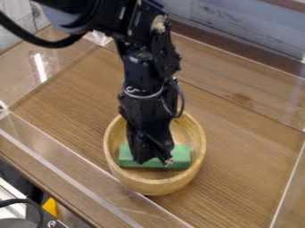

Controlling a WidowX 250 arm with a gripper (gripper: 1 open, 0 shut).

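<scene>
My black gripper (pixel 156 147) hangs down into a wooden bowl (pixel 186 175) in the middle of the view. In the bowl lies a green block (pixel 135 156), lengthwise from left to right and partly behind the gripper. The fingertips are over the block. The gripper looks shut, and I see nothing clearly between its fingers.
A wooden tabletop (pixel 244 107) surrounds the bowl, with free room to the right and at the back left. A pale wall (pixel 238 22) runs along the back. A small yellow object (pixel 49 205) and a black cable are at the lower left.
</scene>
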